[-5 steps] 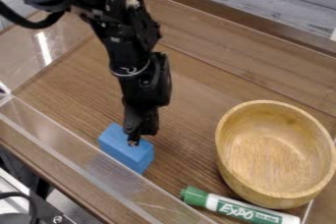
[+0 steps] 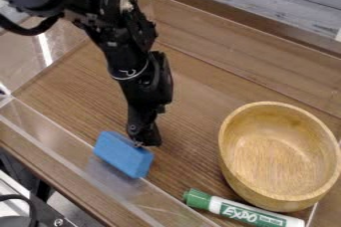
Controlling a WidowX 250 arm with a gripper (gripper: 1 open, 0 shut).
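Observation:
The black gripper (image 2: 143, 131) hangs open over the wooden table, just behind and slightly above a blue rectangular block (image 2: 122, 155) near the front left. Its fingertips are close to the block's back end, and I see nothing held between them.
A large pale wooden bowl (image 2: 277, 151) sits at the right. A green and white EXPO marker (image 2: 240, 209) lies in front of it. A clear plastic edge runs along the table's front left. The middle and back of the table are clear.
The gripper has shifted only slightly, close to the blue block, compared with a second ago. The bowl and marker look unmoved, but the block has shifted slightly toward the front left.

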